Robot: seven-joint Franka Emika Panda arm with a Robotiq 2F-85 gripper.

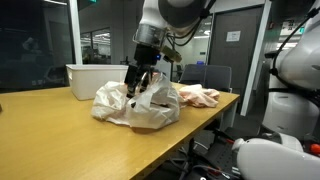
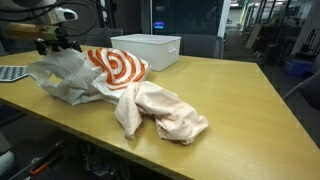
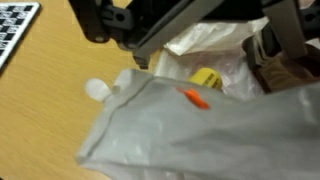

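Observation:
A crumpled white bag (image 1: 145, 108) stands on the wooden table under my gripper (image 1: 140, 82). In the second exterior view, the pale bag (image 2: 70, 78) rises close to the gripper (image 2: 56, 45). The wrist view shows my gripper with its fingers wide apart, over the bag's opening. Below them the near side of the bag (image 3: 200, 135) spreads across the frame. A yellow item (image 3: 207, 78) and a small orange piece (image 3: 195, 98) show there, with something brown at the right. The rest of the contents is hidden.
A white bag with an orange pattern (image 2: 120, 66) lies beside a pale pink cloth (image 2: 155, 110). Behind them stands a white box (image 2: 147, 50). A checkered board (image 3: 12, 25) lies off to one side. Much of the table (image 2: 235, 95) is bare.

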